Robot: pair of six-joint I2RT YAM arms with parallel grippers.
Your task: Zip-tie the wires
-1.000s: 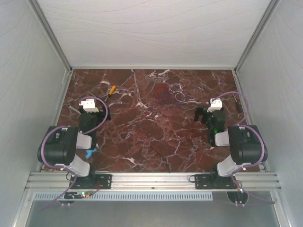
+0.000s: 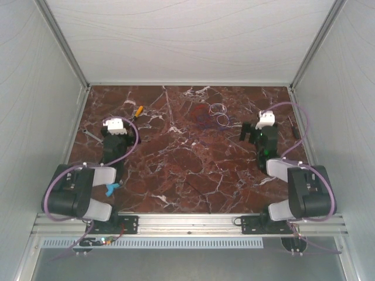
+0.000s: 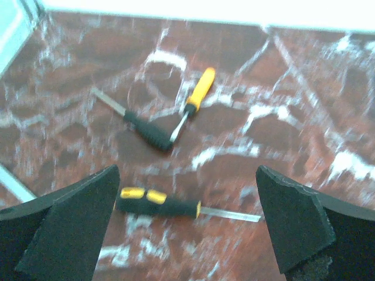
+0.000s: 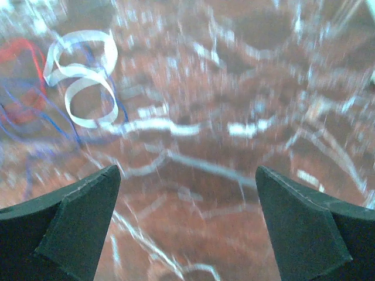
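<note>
Red wire (image 2: pixel 198 110), white looped wire or ties (image 2: pixel 218 109) and blue wires (image 2: pixel 206 123) lie tangled together toward the back of the table, right of centre. In the right wrist view, white loops (image 4: pixel 88 96), a red strand (image 4: pixel 36 55) and blue strands (image 4: pixel 54 124) show at the upper left. My right gripper is open and empty, to the right of the wires. Over on the left side, my left gripper stands open above the tools, with nothing held. Whether the white loops are zip ties cannot be told.
Beneath the left gripper lie a black-and-yellow screwdriver (image 3: pixel 158 202), a black-handled tool (image 3: pixel 149 132) and a yellow screwdriver (image 3: pixel 202 91). A blue item (image 2: pixel 112 188) is by the left arm. A dark tool (image 2: pixel 295 131) rests at the right edge. The table's middle is free.
Both arms have shifted toward the back of the table, the left one also slightly to the right. The wires and tools have stayed in place.
</note>
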